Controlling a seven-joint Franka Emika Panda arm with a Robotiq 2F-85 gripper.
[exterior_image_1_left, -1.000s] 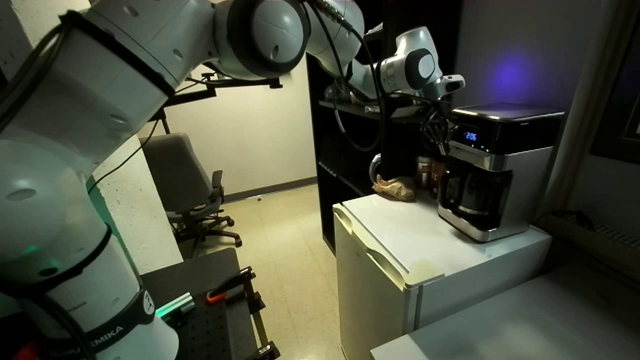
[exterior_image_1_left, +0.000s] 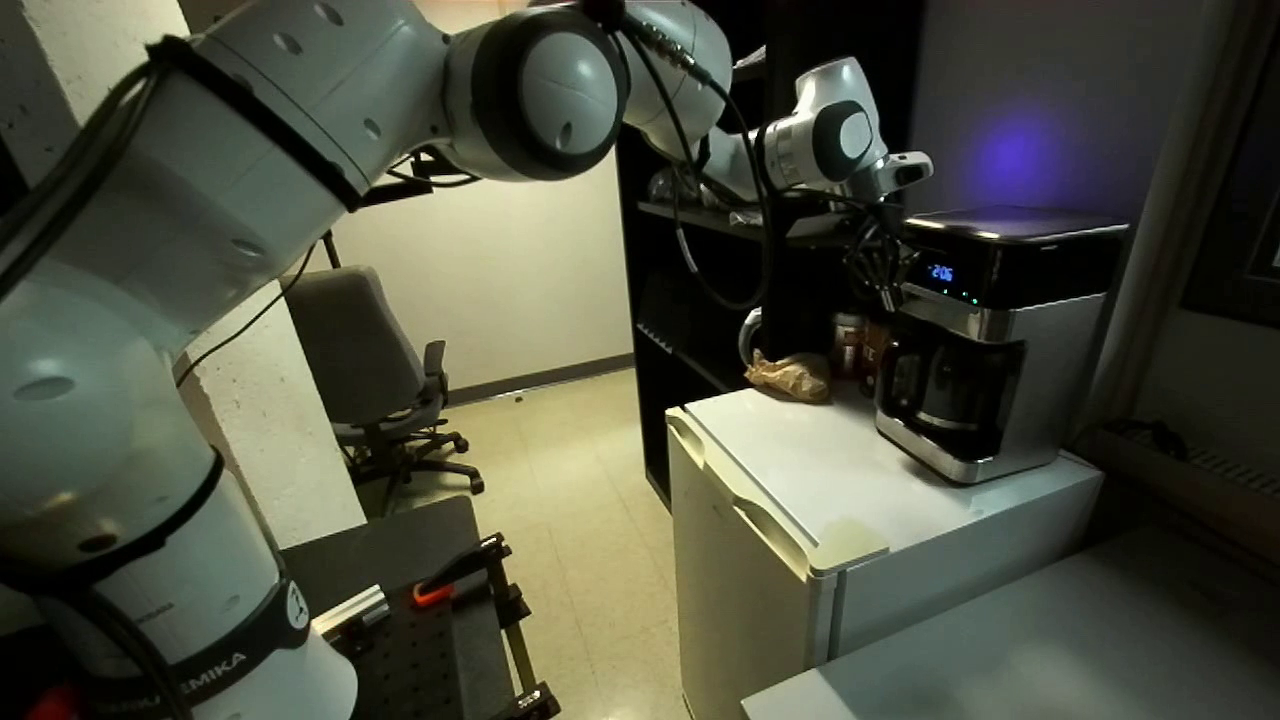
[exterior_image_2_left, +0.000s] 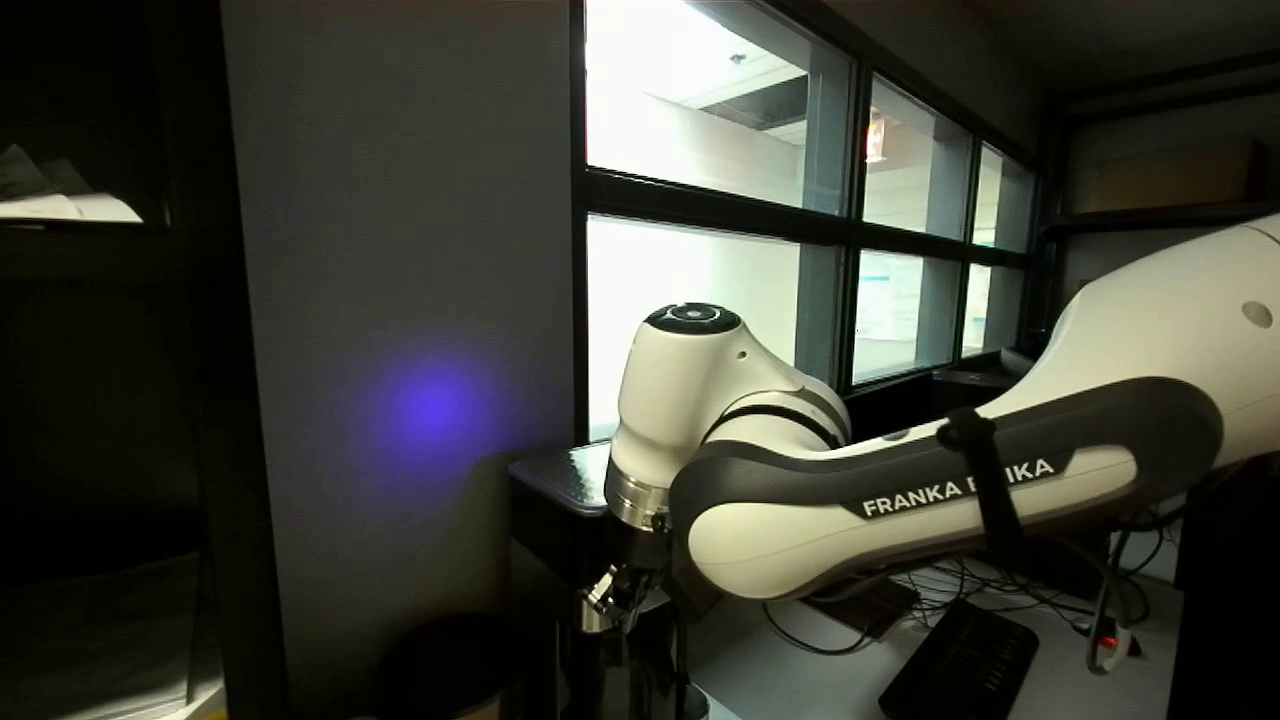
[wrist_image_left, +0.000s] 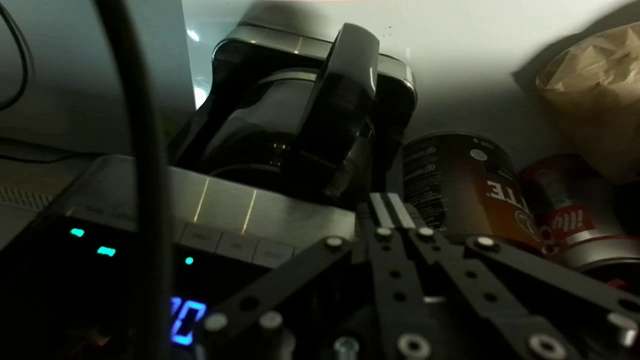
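Observation:
The coffee maker (exterior_image_1_left: 1008, 348) stands on the white fridge top, its blue display lit. Beneath its control panel (wrist_image_left: 228, 240), the glass carafe with a black handle (wrist_image_left: 339, 102) sits in the machine. My gripper is shut, its two fingertips side by side with nothing showing between them. In the wrist view the fingertips appear just past the right end of the silver button strip; whether they touch the machine I cannot tell. From the first exterior view, the gripper (exterior_image_1_left: 888, 296) hangs close to the upper front corner of the coffee maker.
A brown can (wrist_image_left: 462, 180), a red and silver illy can (wrist_image_left: 576, 216) and a crumpled paper bag (wrist_image_left: 600, 90) lie beside the machine. The front of the fridge top (exterior_image_1_left: 816, 468) is clear. A dark shelf (exterior_image_1_left: 696, 288) rises behind. A cable (wrist_image_left: 144, 180) crosses the wrist view.
The arm's upper links have shifted slightly right and lower in the exterior view. My gripper has moved only slightly, towards the coffee maker. The machine and the objects around it look unmoved.

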